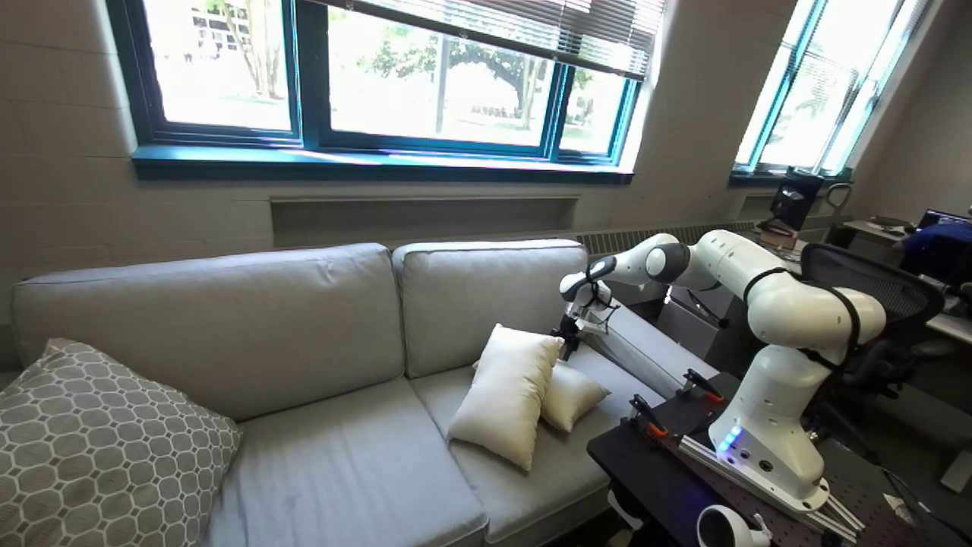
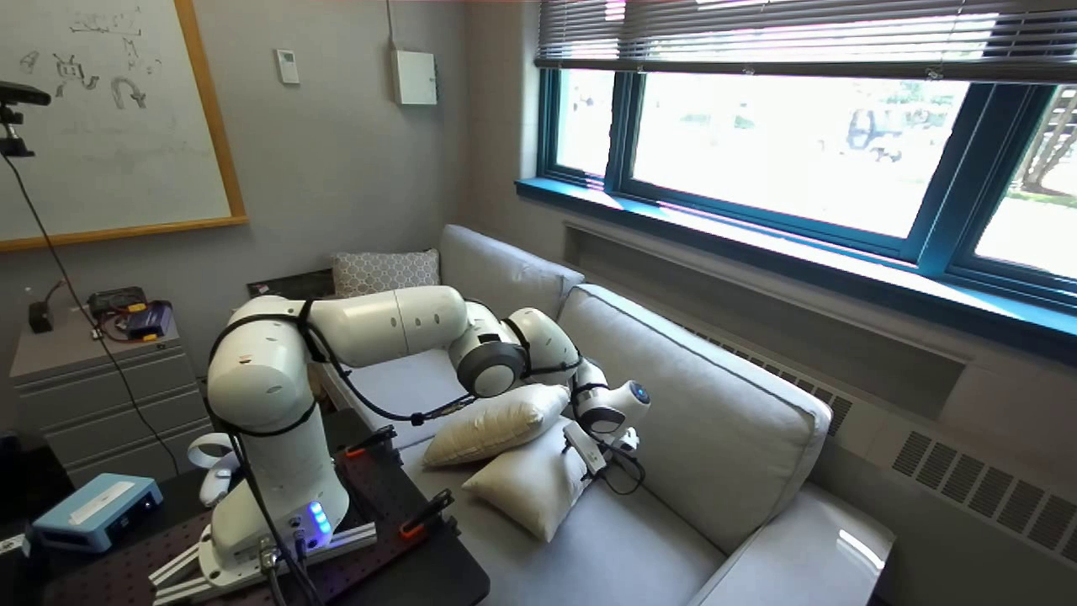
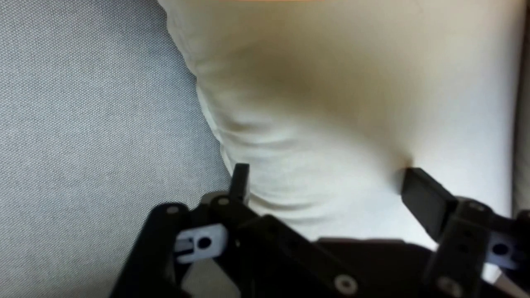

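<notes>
Two cream pillows lie overlapping on the sofa's seat. The upper pillow point(image 1: 510, 392) leans over the lower pillow point(image 1: 571, 396), covering part of it; in exterior view 2 the lower pillow point(image 2: 532, 483) shows nearer the arm. My gripper stands open above a cream pillow point(image 3: 318, 114) in the wrist view, fingers wide apart. One finger point(image 3: 239, 181) is at the pillow's seamed edge, while the other is over its broad face. Whether either fingertip presses into the fabric I cannot tell. Exterior view 1 shows the gripper point(image 1: 566, 342) behind the upper pillow, partly hidden.
The grey sofa's backrest point(image 1: 497, 296) rises behind the pillows, and its armrest point(image 1: 647, 351) is close on the right. A patterned cushion point(image 1: 109, 447) sits at the far left. Bare seat point(image 1: 337, 465) lies between. Clamps point(image 1: 648, 416) stick up at the table's edge.
</notes>
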